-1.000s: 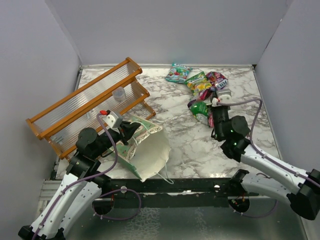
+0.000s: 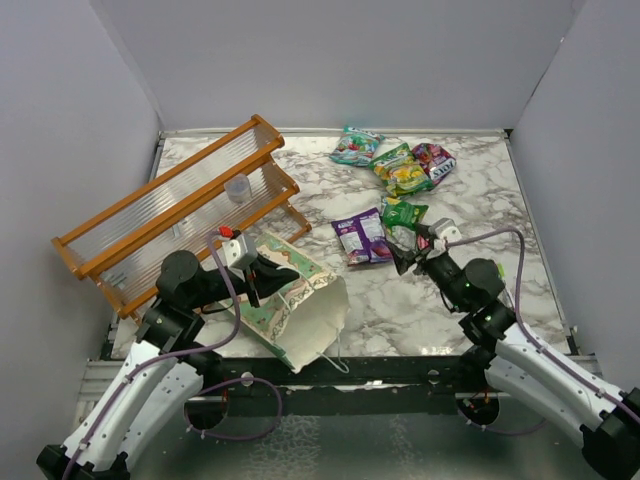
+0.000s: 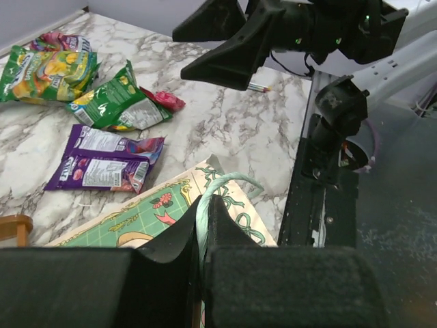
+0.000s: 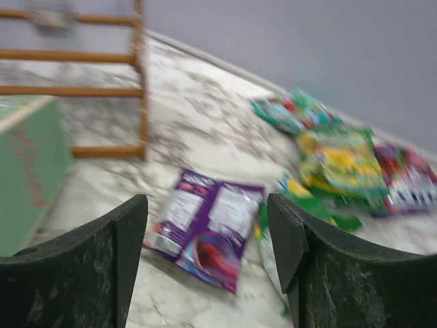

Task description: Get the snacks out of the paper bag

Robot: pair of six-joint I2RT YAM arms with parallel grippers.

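The paper bag [image 2: 318, 322], green and cream patterned, lies tipped with its pale inside facing right. My left gripper is shut on the pale green handle [image 3: 235, 175] of the bag. Flat on the marble lies a purple snack packet [image 2: 362, 238], with a green packet [image 2: 403, 212] touching its right side. Open and empty, my right gripper hovers to the right of the purple packet. Farther back are a yellow-green packet [image 2: 401, 171], a teal packet [image 2: 356, 146] and a dark pink packet [image 2: 434, 161].
A tilted wooden rack [image 2: 180, 215] with clear shelves stands behind and left of the bag, holding a small clear cup [image 2: 238, 188]. Bare marble [image 2: 400, 310] spreads between the bag and the right arm.
The right gripper carried the purple packet leftward, let it go and drew back to the right. The left gripper and the bag shifted slightly to the right.
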